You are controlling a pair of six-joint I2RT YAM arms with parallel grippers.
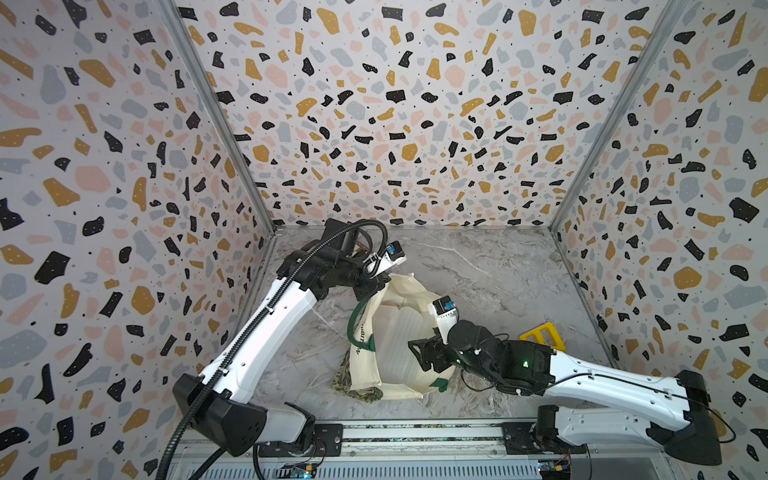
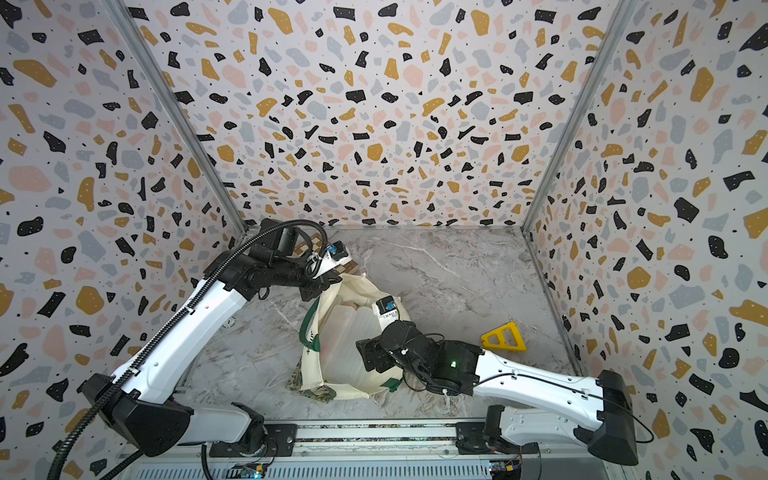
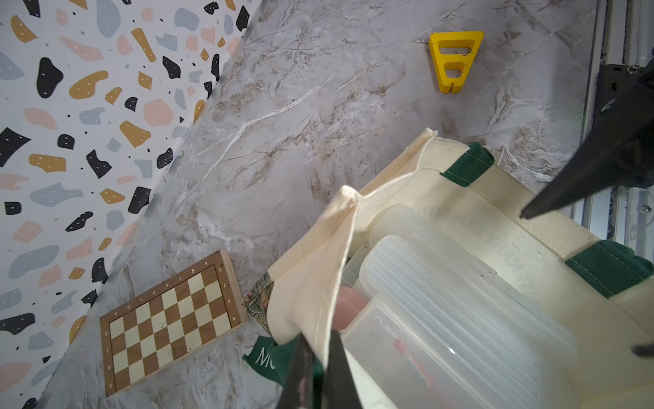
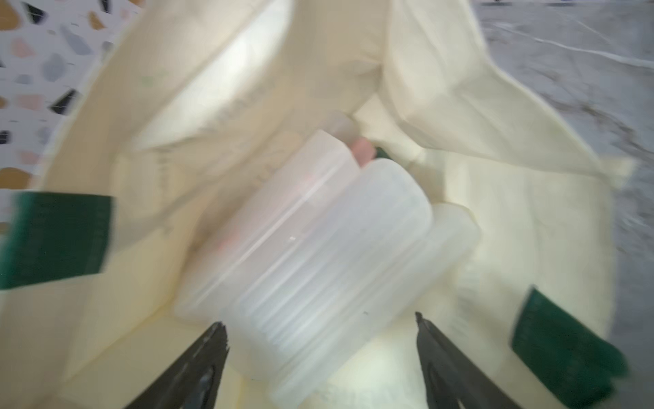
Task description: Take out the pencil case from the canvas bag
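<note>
The cream canvas bag [image 1: 364,368] with green straps stands open, holding several translucent plastic cases [image 4: 320,266], some pinkish. Which is the pencil case I cannot tell for sure. My left gripper is shut at the bag's rim, with cream cloth and green strap between or against its fingers. My right gripper is over the bag's mouth, above the cases, fingers apart with nothing between them; that view is blurred.
A yellow triangular tool [image 3: 453,61] lies right of the bag, and a chessboard [image 3: 163,327] behind it. Patterned walls enclose the sides and back. The back right of the marble table is clear.
</note>
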